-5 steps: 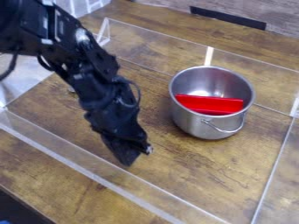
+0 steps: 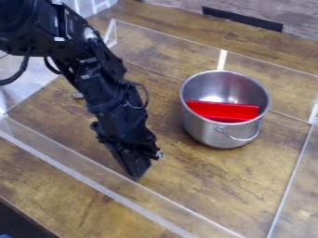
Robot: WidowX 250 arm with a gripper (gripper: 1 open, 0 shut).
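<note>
The black robot arm reaches down from the upper left to the wooden table, where its gripper hangs low at the middle, left of and in front of a steel pot. The fingertips look shut, with nothing visible between them. Inside the pot rests a red rectangular object; a wire handle hangs on the pot's front side.
The wooden table is bare in front of and right of the gripper. Clear strips or edges run across the table along the left front, back and right. A small object behind the arm at the left is mostly hidden.
The gripper stays low in nearly the same place; the pot has not moved.
</note>
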